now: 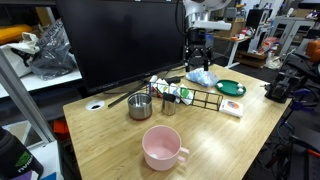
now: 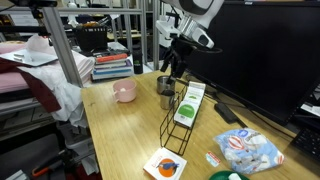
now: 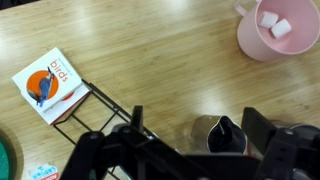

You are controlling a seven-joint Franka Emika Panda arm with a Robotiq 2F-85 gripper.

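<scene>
My gripper [image 1: 196,57] hangs over the table's far side, above the wire rack, in exterior view 1. In the wrist view its dark fingers [image 3: 128,138] stand apart, so it is open and holds nothing. A small metallic cup [image 3: 212,132] shows below and between the fingers, partly covered by the right one. A pink mug [image 1: 162,148] stands near the front, with white pieces [image 3: 274,24] inside. The steel pot [image 1: 140,107] is beside the small cup [image 1: 168,107]. The black wire rack [image 2: 178,125] carries a white-and-green item [image 2: 187,105].
A square "birds" card [image 3: 48,86] lies next to the rack. Toward the right are a green plate [image 1: 230,88] and a crumpled plastic bag [image 2: 243,150]. A large black monitor [image 1: 120,40] stands behind the table. Bare wood lies in the front middle.
</scene>
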